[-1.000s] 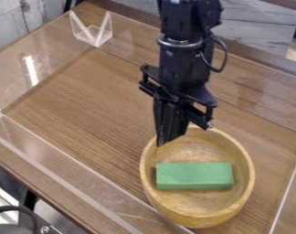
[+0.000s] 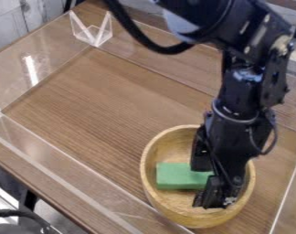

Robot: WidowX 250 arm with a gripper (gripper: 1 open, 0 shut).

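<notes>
My gripper (image 2: pixel 217 169), a black two-finger tool on the arm coming from the top, is low over and into a round tan bowl (image 2: pixel 155 162) at the lower right of the view. It stands open over a green block (image 2: pixel 175 175) that lies in the bowl. The gripper hides the block's right part, so whether the fingers touch it cannot be told.
Bare wooden table (image 2: pixel 83 119) fills the left and middle. A clear wire-like holder (image 2: pixel 93 30) stands at the top left. Dark cables lie at the lower left corner, and a rail runs along the left edge.
The gripper has come down and toward the front right, from above the bowl's back to inside it, now covering part of the green block.
</notes>
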